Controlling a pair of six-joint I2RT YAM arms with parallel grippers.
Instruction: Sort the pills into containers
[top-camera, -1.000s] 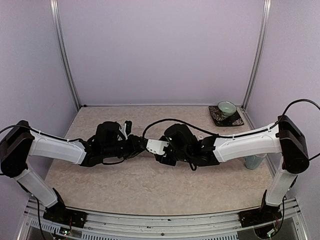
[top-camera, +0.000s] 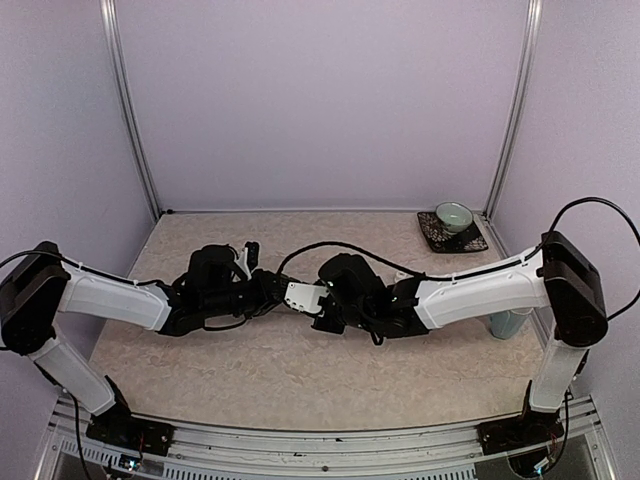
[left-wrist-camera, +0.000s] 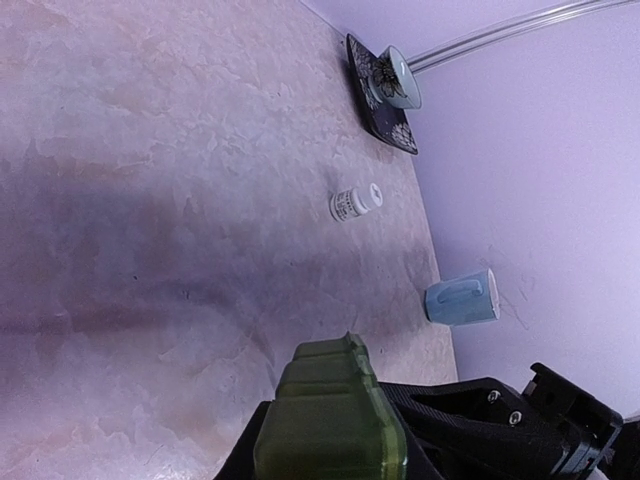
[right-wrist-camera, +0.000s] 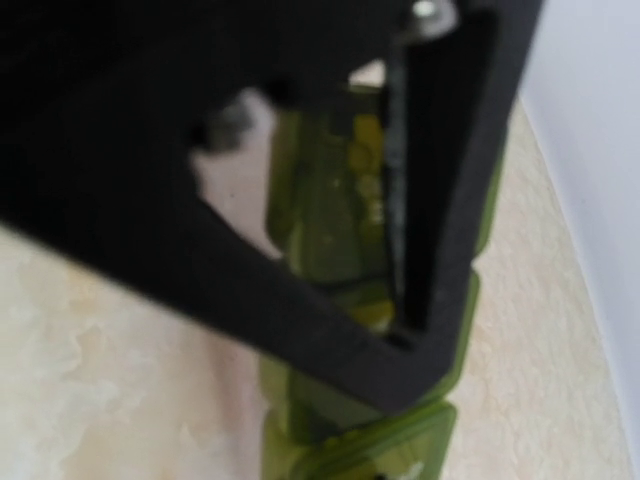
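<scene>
A green translucent pill organizer (left-wrist-camera: 325, 420) fills the bottom of the left wrist view, held in my left gripper, which is shut on it. The same organizer (right-wrist-camera: 330, 220) lies below my right gripper in the right wrist view; yellow bits show in its compartments. That gripper's dark parts cover much of it, and I cannot tell its opening. In the top view both grippers meet at the middle, hiding the organizer. A white pill bottle (left-wrist-camera: 352, 202) stands on the table in the left wrist view.
A dark patterned tray (top-camera: 435, 240) with a green bowl (top-camera: 453, 214) sits at back right. A light blue mug (top-camera: 508, 322) stands at the right edge. The front of the table is clear.
My right arm has shifted slightly left and down toward the left gripper in the top view. The left arm has moved very little.
</scene>
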